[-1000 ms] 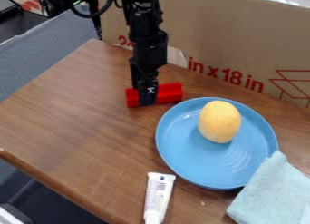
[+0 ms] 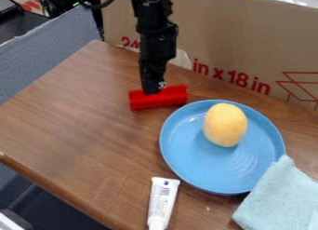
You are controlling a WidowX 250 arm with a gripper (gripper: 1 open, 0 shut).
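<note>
My black gripper (image 2: pixel 154 85) points down onto a red bar-shaped object (image 2: pixel 172 97) lying on the wooden table at the back, left of the plate. The fingertips are at the upper edge of the red object; whether they touch it or hold anything is hard to tell at this size.
A blue plate (image 2: pixel 196 164) with a yellow oval object (image 2: pixel 225 125) sits at the right. A white tube (image 2: pixel 163 201) and a pale blue cloth (image 2: pixel 280 201) lie in front. Cardboard (image 2: pixel 236 38) stands behind. The table's left part (image 2: pixel 74 122) is clear.
My gripper has shifted slightly to the right and up along the red object, which stays in about the same place.
</note>
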